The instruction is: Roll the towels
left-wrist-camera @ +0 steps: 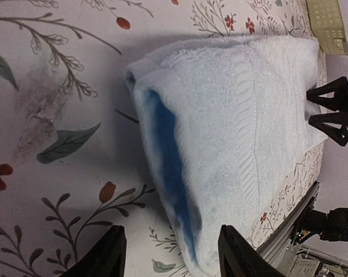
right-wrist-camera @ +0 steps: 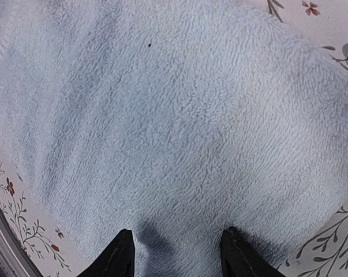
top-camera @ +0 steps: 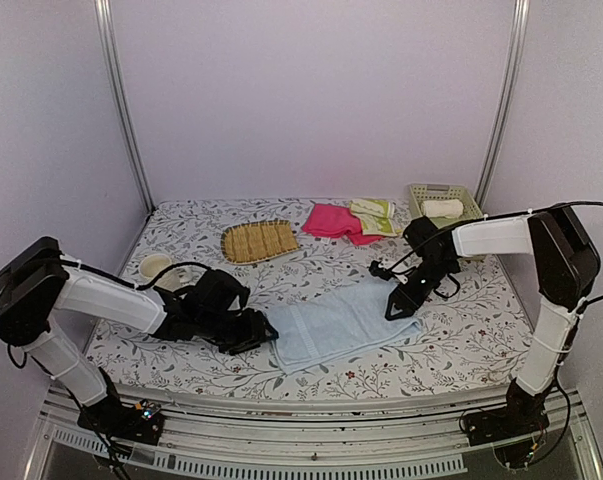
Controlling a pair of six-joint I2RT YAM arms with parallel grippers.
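Observation:
A pale blue towel lies folded flat on the floral table cover, its fold and inner layer showing in the left wrist view. My left gripper is open at the towel's left edge, nothing held between its fingers. At the right end, my right gripper is down on the towel, its fingers wide apart on the cloth. How deep those fingertips reach into the fabric is hidden.
A woven tray lies at the back left. Pink and green cloths lie at the back, beside a pale basket containing a white roll. A light cup stands behind the left arm. Bare cover lies in front of the towel.

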